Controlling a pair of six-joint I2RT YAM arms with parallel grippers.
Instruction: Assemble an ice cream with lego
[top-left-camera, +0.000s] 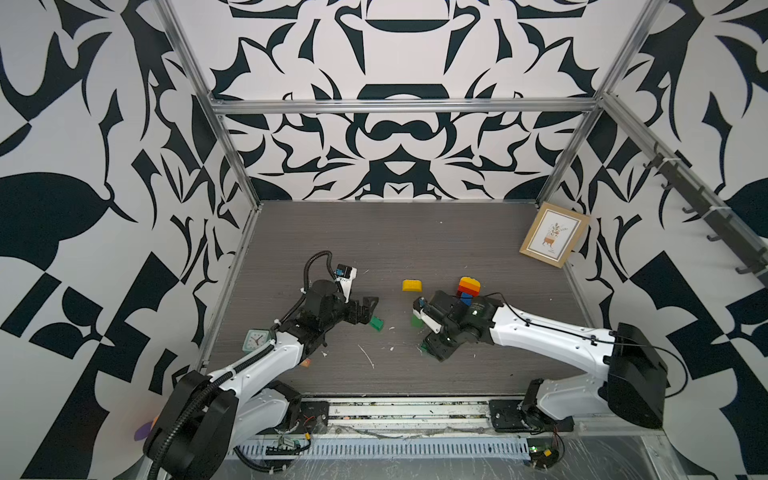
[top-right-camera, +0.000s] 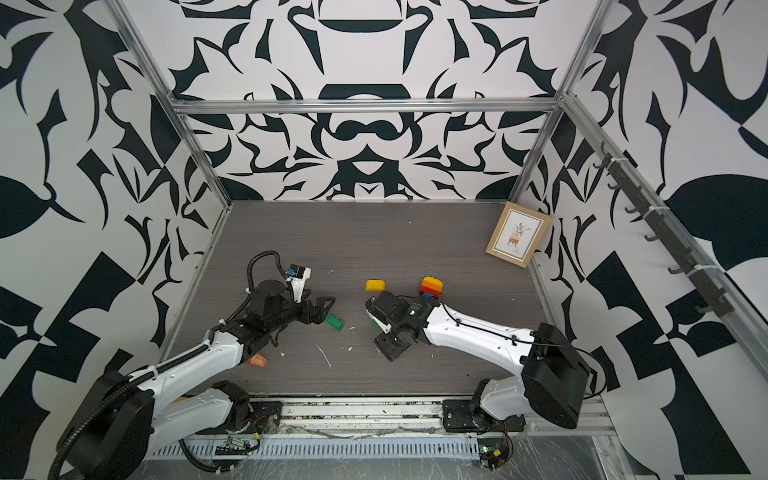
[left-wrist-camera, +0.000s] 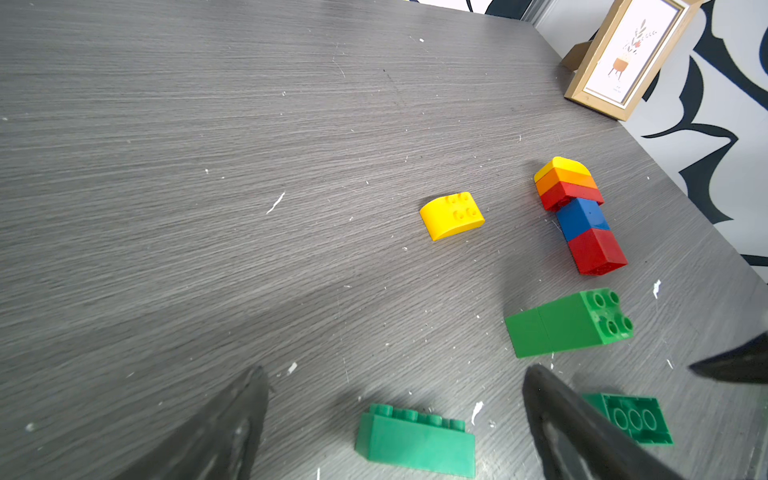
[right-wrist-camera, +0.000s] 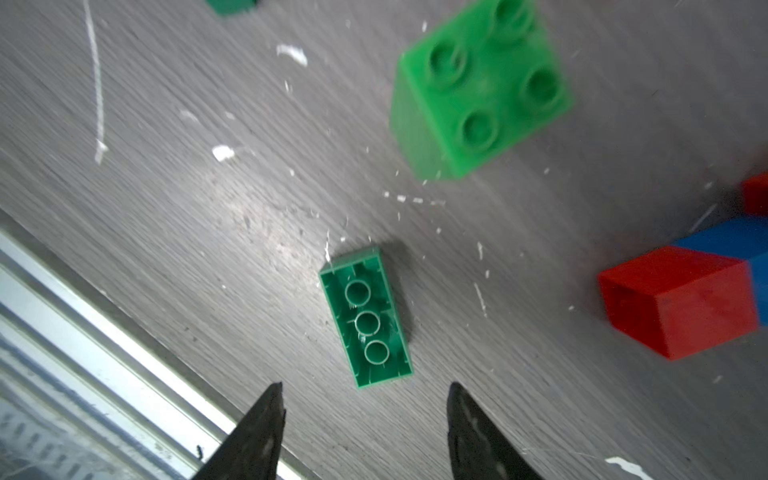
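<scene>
My left gripper is open above the table at the left, with a dark green brick ahead of and below its fingers, studs showing. My right gripper stands open over the front middle. Beyond its fingertips a flat green brick lies upside down, hollow side up, touched by neither finger. A taller green piece rises behind that brick. Farther back lie a yellow brick and a joined row of yellow, orange, red and blue bricks ending in red. My right arm partly hides the bricks in the top views.
A picture frame leans at the back right. A small clock is by the left arm, with an orange object under it. The back left of the table is clear; a metal rail borders the front.
</scene>
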